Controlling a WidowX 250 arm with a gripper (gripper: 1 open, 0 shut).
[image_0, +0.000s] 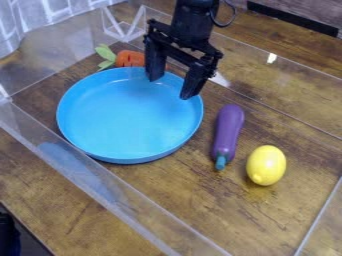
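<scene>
The black gripper (174, 73) hangs over the back right of a blue plate (127, 120), open, its two fingers apart and nothing seen between them. A purple eggplant (229, 132) lies just right of the plate, and a yellow lemon-like object (266, 166) lies to its lower right. An orange carrot-like object (128, 58) with green leaves lies behind the plate, partly hidden by the gripper.
The wooden table (281, 75) is clear at the back right and at the front. A transparent strip, like a wall or edge, runs diagonally across the lower left.
</scene>
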